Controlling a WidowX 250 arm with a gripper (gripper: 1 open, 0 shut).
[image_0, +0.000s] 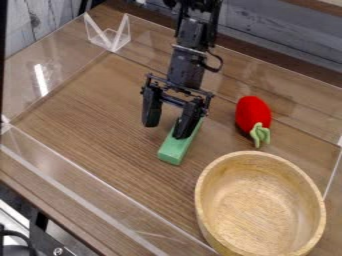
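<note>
The black gripper (171, 108) hangs over the middle of the wooden table, fingers apart and open. A green block (175, 147) lies on the table beneath its right side, its upper end hidden by a finger; whether the finger touches it is unclear. A red plush object with a green top (253, 116) lies to the right of the gripper.
A round tan bowl (258, 229) fills the lower right. A clear plastic piece (110, 30) is at the back left. The left half of the table (74, 130) is largely bare.
</note>
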